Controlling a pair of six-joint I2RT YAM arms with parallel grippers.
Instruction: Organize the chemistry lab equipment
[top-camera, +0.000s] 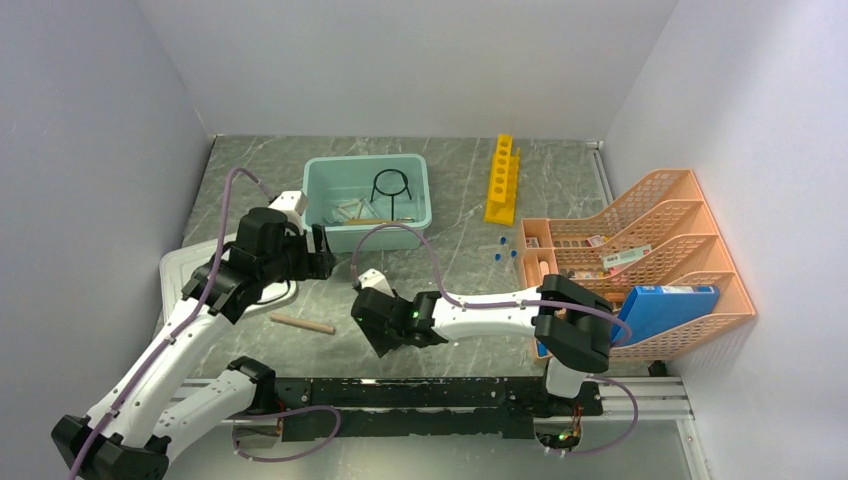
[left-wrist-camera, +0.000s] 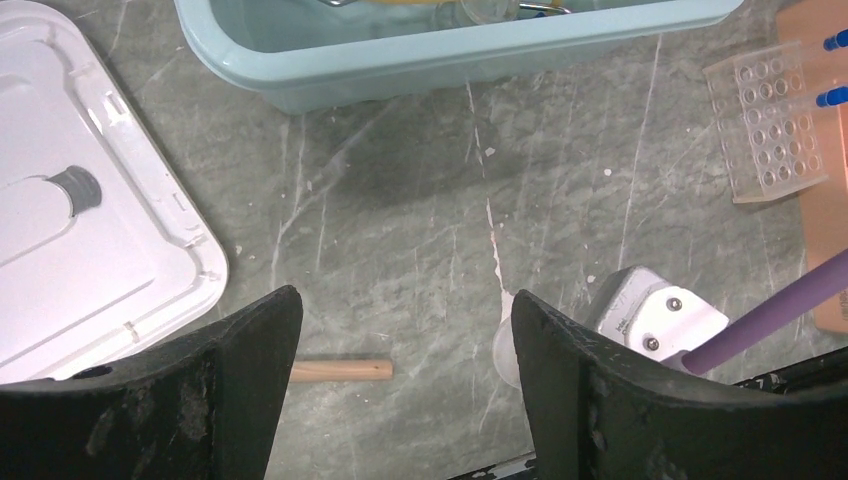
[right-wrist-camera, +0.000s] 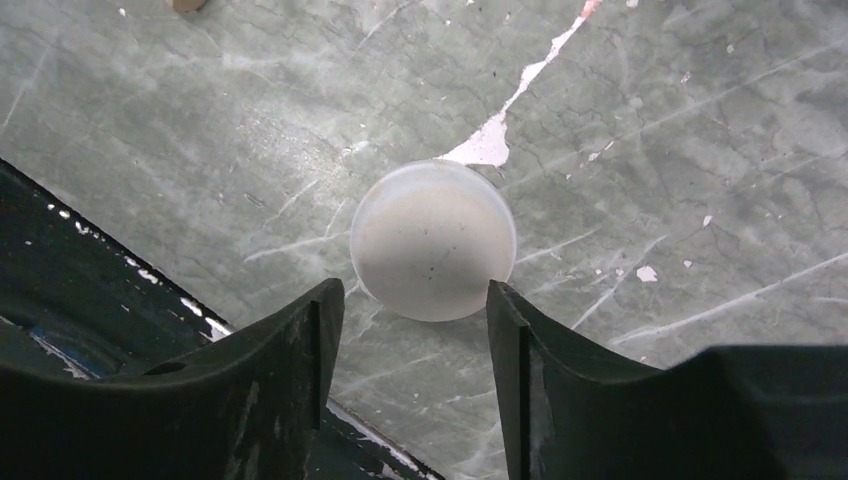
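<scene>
My left gripper is open above the table, just below the teal bin (top-camera: 365, 240), with nothing between its fingers. The bin holds a black ring stand (top-camera: 391, 195) and smaller items. My right gripper is part open, low over the table, its fingertips beside a round translucent disc (right-wrist-camera: 432, 240). A wooden rod (top-camera: 301, 323) lies left of it. A white lid (left-wrist-camera: 90, 220) is at the left. A clear tube rack (left-wrist-camera: 760, 120) with blue-capped tubes (left-wrist-camera: 832, 97) stands by the orange organizer (top-camera: 650, 250).
A yellow rack (top-camera: 500, 180) stands at the back right. A blue folder (top-camera: 660, 310) sits in the organizer. The black rail (top-camera: 400, 390) borders the front edge. Walls enclose the back and sides.
</scene>
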